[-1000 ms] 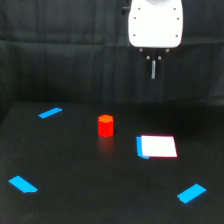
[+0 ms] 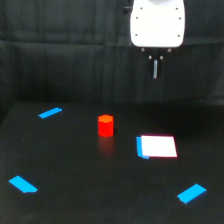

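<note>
My gripper (image 2: 155, 68) hangs high at the upper right under the white arm housing, a thin finger pointing down; whether it is open or shut cannot be told. A red block (image 2: 105, 126) stands on the dark table (image 2: 90, 180), left of centre. To its right lies a white square with a pink edge (image 2: 159, 146), with a blue strip along its left side. The gripper is well above both, apart from them.
Blue tape strips lie at the back left (image 2: 50, 112), front left (image 2: 22, 184) and front right (image 2: 191, 193). The rest of the table is clear, with a dark curtain behind.
The arm and gripper have shifted slightly to the right. The objects on the table have not moved.
</note>
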